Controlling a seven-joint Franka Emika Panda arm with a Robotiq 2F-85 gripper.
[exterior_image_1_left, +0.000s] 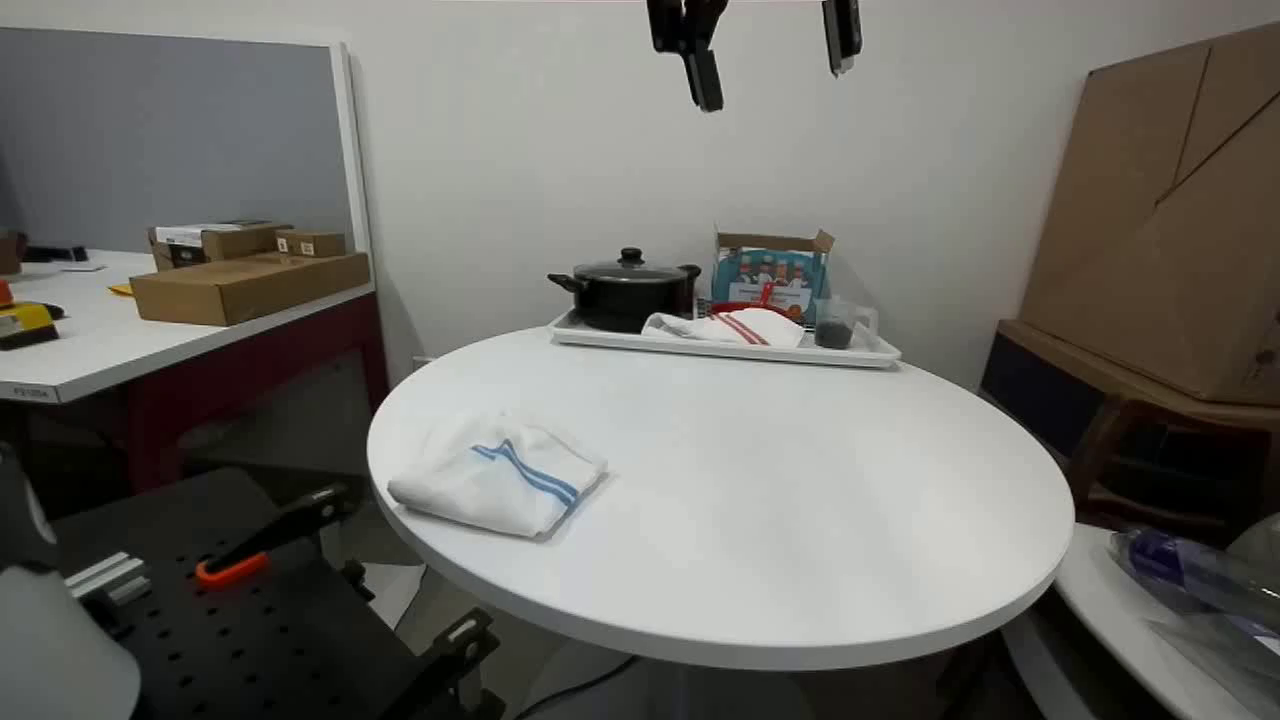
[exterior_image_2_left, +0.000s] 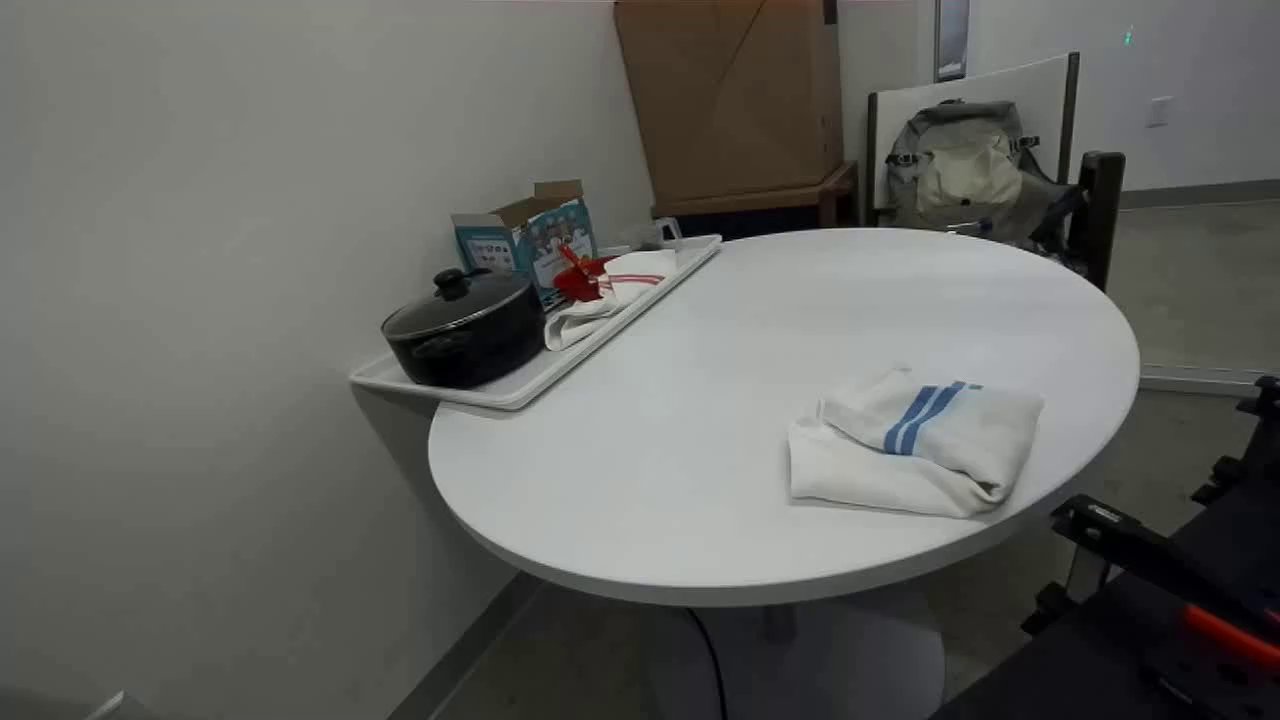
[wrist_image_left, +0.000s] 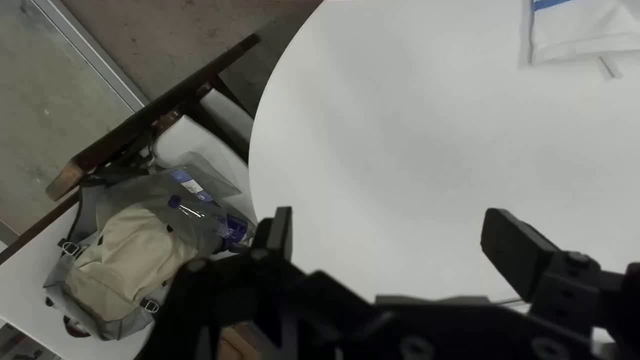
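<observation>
High over the round white table, my gripper hangs open, its two black fingers wide apart with nothing between them. Below it and toward the left of exterior view 1 lies a folded white towel with blue stripes, flat near the table's edge. From the other side, exterior view 2 shows the same towel at the table's right front, one corner folded over. Only part of the towel enters the wrist view, at its top right. Between the spread fingertips of the gripper, bare tabletop shows.
Along the wall, a white tray holds a lidded black pot, a red-striped towel, a blue box and a clear cup. The table's middle is clear. A backpack rests on a chair beside the table.
</observation>
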